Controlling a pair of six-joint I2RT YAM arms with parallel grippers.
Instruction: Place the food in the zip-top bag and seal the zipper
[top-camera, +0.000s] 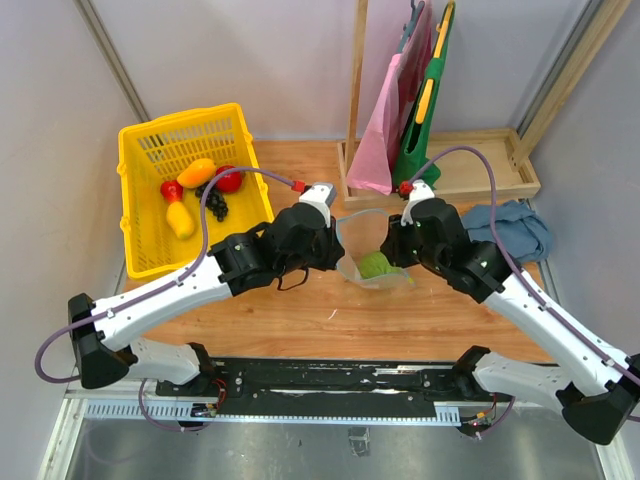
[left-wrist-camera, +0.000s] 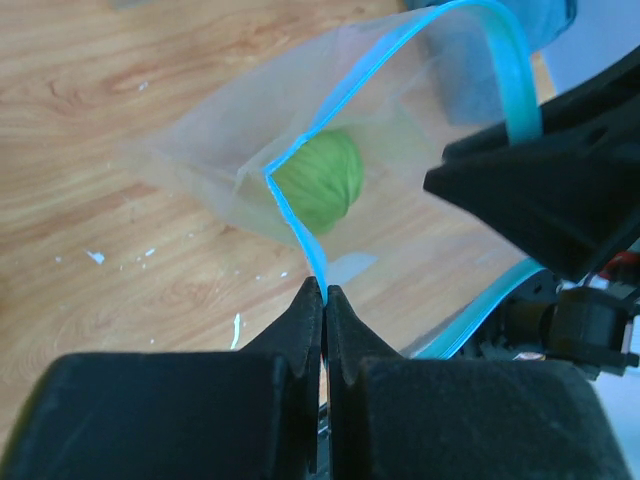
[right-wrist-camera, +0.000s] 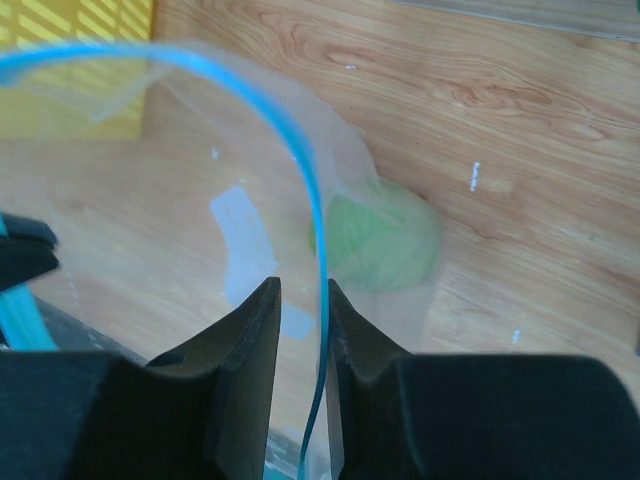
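A clear zip top bag (top-camera: 362, 236) with a blue zipper rim stands open between my grippers, a pale green vegetable (top-camera: 378, 264) inside it, also seen in the left wrist view (left-wrist-camera: 318, 180). My left gripper is shut on the bag's zipper edge at one side. My right gripper is at the other side, the blue rim running between its fingers, which stand slightly apart. The rim arches across the right wrist view.
A yellow basket (top-camera: 140, 220) with toy fruit and vegetables sits at the left. A wooden tray (top-camera: 470, 180) with pink and green hanging items stands behind, a blue cloth (top-camera: 510, 236) at the right. Bare table lies in front.
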